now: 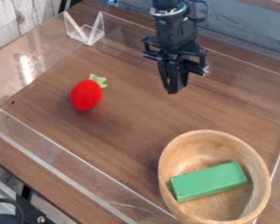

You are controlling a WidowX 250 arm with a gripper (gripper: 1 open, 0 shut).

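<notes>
My black gripper hangs over the upper middle of the table, shut, with nothing visible between its fingers. A red strawberry-like object with green leaves lies on the left part of the wooden table. A wooden bowl at the lower right holds a green block.
A clear acrylic piece stands at the back left. A clear strip runs along the front-left table edge. The middle of the table is bare, and a blue-grey plank wall borders the back.
</notes>
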